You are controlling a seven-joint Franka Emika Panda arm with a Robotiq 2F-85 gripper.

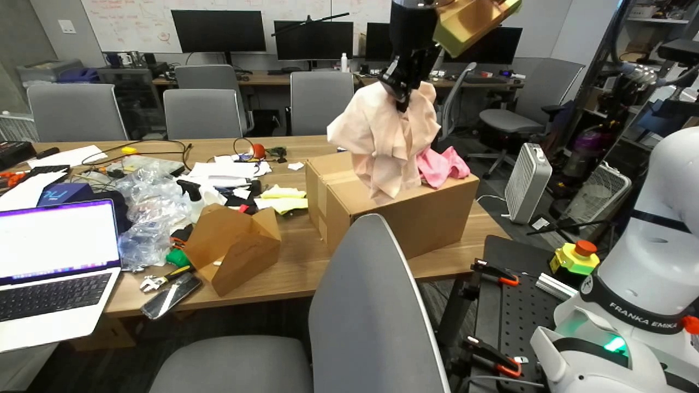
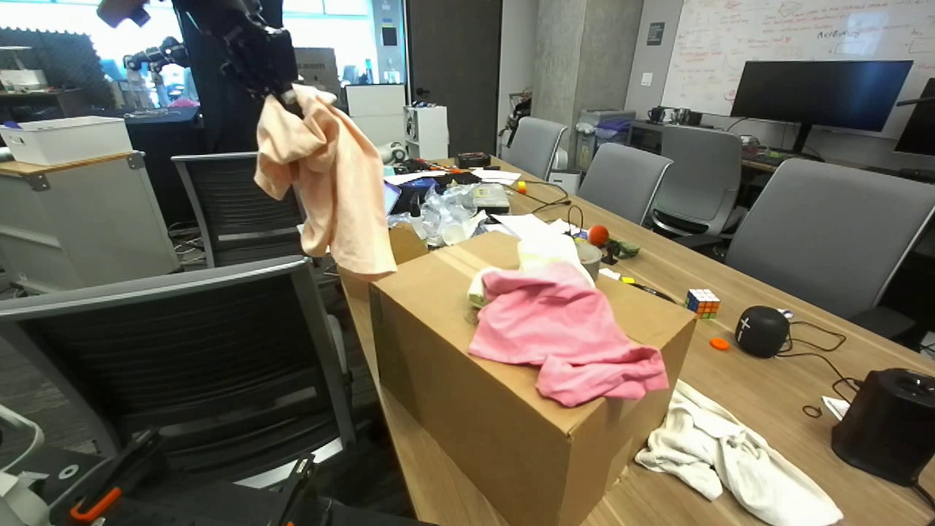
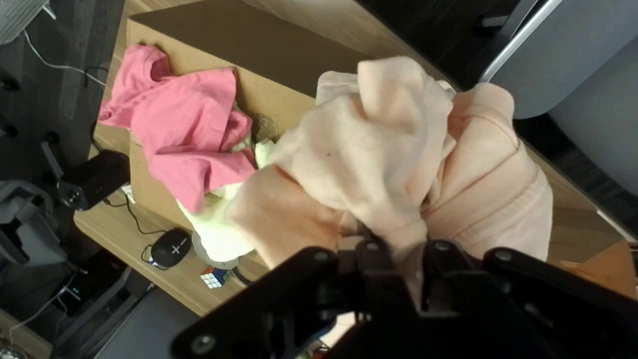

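A crumpled peach cloth hangs from my gripper, which is shut on it above the cardboard box. In exterior view 2 the peach cloth droops in long folds beside the box's near-left top edge. The wrist view has the cloth bunched in front of the fingers, covering part of the box top. A pink cloth lies on the box, partly over a pale yellow cloth. The fingertips themselves are mostly hidden by fabric.
A white cloth lies on the table beside the box. A Rubik's cube and a black speaker stand nearby. An open brown carton, plastic wrap and a laptop crowd the table's other end. A grey chair stands close in front.
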